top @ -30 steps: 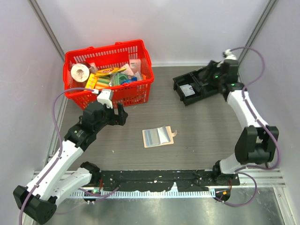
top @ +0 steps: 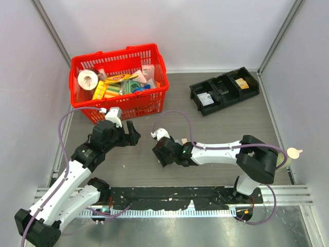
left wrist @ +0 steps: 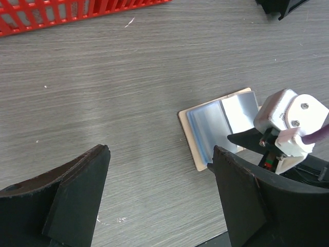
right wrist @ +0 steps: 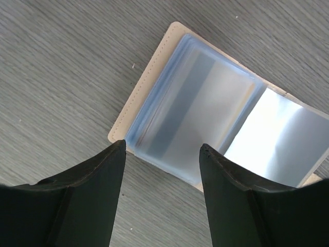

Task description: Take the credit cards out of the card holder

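Observation:
The card holder, a beige open booklet with clear plastic sleeves, lies flat on the table; the left wrist view shows it (left wrist: 211, 128) right of centre, partly behind my right gripper. My right gripper (top: 162, 154) is low over the holder, covering most of it in the top view; in the right wrist view its open fingers straddle the lower part of the clear sleeve. My left gripper (top: 130, 133) stands open left of the holder, with only bare table between its fingers in its wrist view.
A red basket (top: 118, 110) of packaged goods stands at the back left. A black compartment tray (top: 216, 103) with a few items sits at the back right. The table left of the holder is clear.
My right arm has swung from over the black tray at the back right down onto the card holder. The left arm has barely moved.

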